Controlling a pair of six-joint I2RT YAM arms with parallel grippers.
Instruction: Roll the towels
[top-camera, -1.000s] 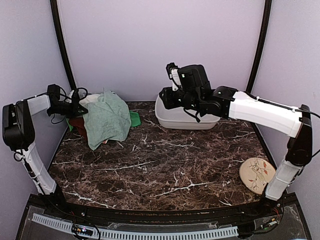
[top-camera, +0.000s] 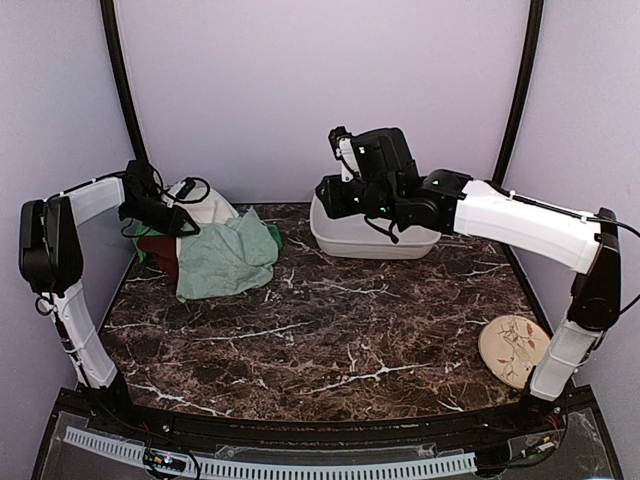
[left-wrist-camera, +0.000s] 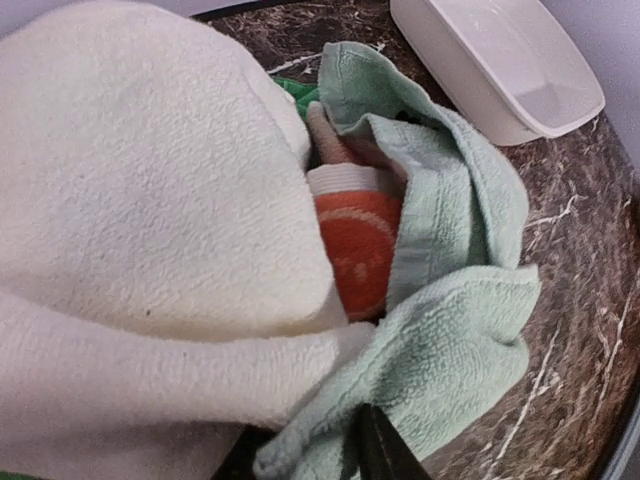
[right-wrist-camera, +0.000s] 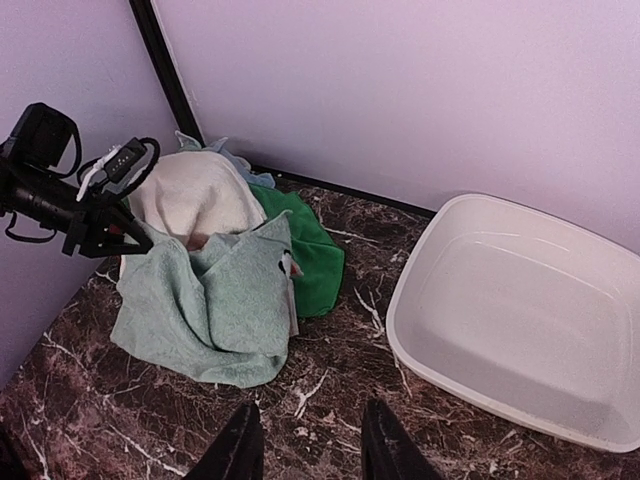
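Observation:
A heap of towels lies at the back left, with a mint towel (top-camera: 226, 265) on top, white (left-wrist-camera: 140, 180), green (right-wrist-camera: 315, 265) and orange (left-wrist-camera: 355, 250) ones around or beneath it. My left gripper (top-camera: 180, 225) is in the heap, its fingertips at the mint towel's edge; how far apart they are is partly hidden in the left wrist view. My right gripper hangs above the table near the white bin, its fingertips a little apart, with no towel visible between them.
A white bin (right-wrist-camera: 510, 330) stands at the back right. A round patterned board (top-camera: 512, 350) lies at the front right. The middle and front of the marble table (top-camera: 300, 350) are otherwise clear.
My left gripper has moved right over the heap, and the mint towel has shifted right, uncovering more of the white towel. The right arm is nearly still.

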